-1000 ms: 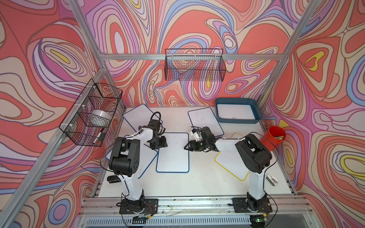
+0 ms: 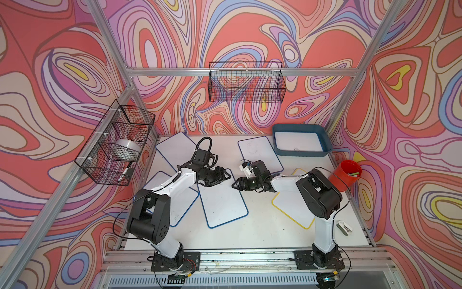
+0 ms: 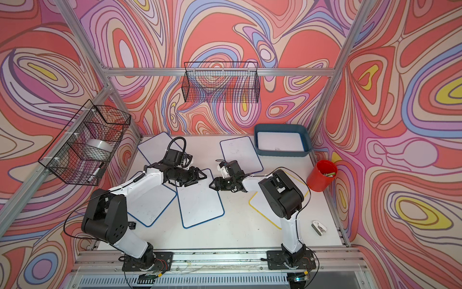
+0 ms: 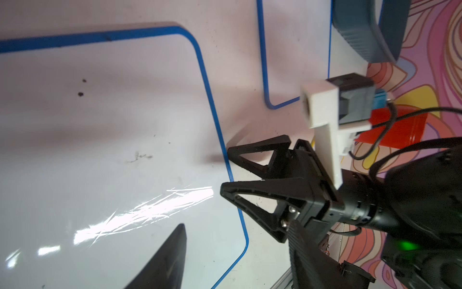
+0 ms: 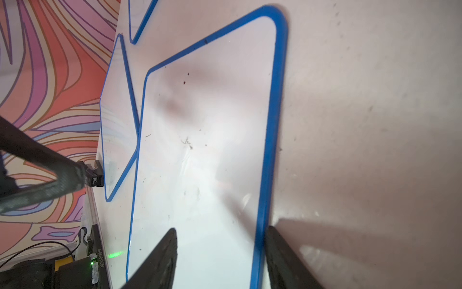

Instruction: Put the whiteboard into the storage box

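A blue-edged whiteboard [image 2: 223, 204] lies tilted from square in the middle of the table. My left gripper [image 2: 222, 175] is open over its far part; in the left wrist view, white board surface and the board's right edge show between and beyond its fingers. At the right edge of the board stands my right gripper, also open, its right fingertip [image 5: 275, 240] at the blue rim. Whether it touches the rim, I cannot tell. Back right is the teal storage box [image 2: 302, 153], a white board lying inside.
Other blue-edged boards lie at the left [image 2: 174, 204], far left [image 2: 177, 144] and beside the box [image 2: 259, 149]. A yellow-edged board [image 2: 293, 204] sits under my right arm. A red bucket [image 2: 345, 175] stands right. The front middle is clear.
My left gripper has moved from the board's left edge rightward and away, over its far part. The board has turned and shifted, its near edge now slanting. The right gripper has moved slightly.
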